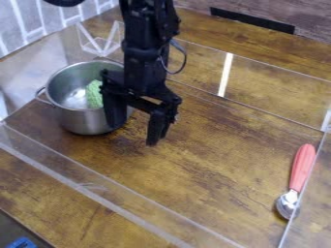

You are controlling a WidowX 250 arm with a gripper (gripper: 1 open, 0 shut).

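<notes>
The black gripper [139,114] hangs from a black arm at the centre-left, low over the wooden table, with its two fingers apart and nothing visible between them. A steel pot [74,111] stands just left of it, partly hidden behind the left finger. Inside the pot lies a green item [93,95], too small to identify. A long utensil with a red handle [301,167] and a metal head lies at the right edge.
The wooden table [207,194] is clear across its middle and front. A blue object [15,242] shows at the bottom-left corner.
</notes>
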